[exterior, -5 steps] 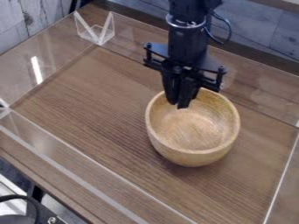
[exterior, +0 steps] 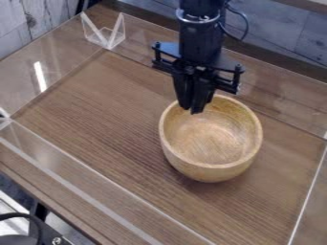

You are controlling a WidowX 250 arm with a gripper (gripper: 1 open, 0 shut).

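Note:
A round cream-coloured bowl (exterior: pixel 212 142) sits on the wooden table toward the right of centre. My black gripper (exterior: pixel 192 94) points down over the bowl's back rim, its tips at or just above that rim; whether they touch it or grip anything I cannot tell. The arm rises from it to the top of the view.
The wooden table (exterior: pixel 90 124) is clear to the left and front. Clear plastic fixtures stand at the back left and left edge. A black cable lies at the bottom left corner.
My gripper has risen slightly from the bowl's back rim over the last second. The bowl looks almost unmoved.

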